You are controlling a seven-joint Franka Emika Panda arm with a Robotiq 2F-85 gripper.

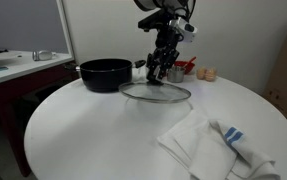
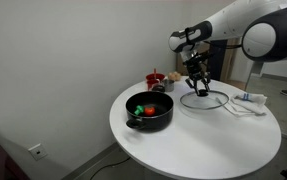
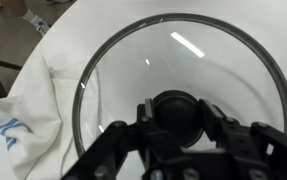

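The round glass lid point(image 1: 141, 92) with a dark rim and black knob point(image 3: 177, 112) is at the far middle of the table, low over it; whether it touches the tabletop I cannot tell. My gripper point(image 1: 155, 78) is above the lid, shut on its knob, with the fingers on either side of it in the wrist view. To the left in exterior view 1 sits a black pot point(image 1: 105, 78), uncovered. In exterior view 2 a red and a green item point(image 2: 139, 110) show inside the pot point(image 2: 150, 122).
A white cloth with blue stripes point(image 1: 201, 148) lies at the front right. Behind the lid stand a metal cup point(image 1: 177, 74) and a red container point(image 1: 185, 66), with eggs point(image 1: 207, 75) to their right. The table's front left is clear.
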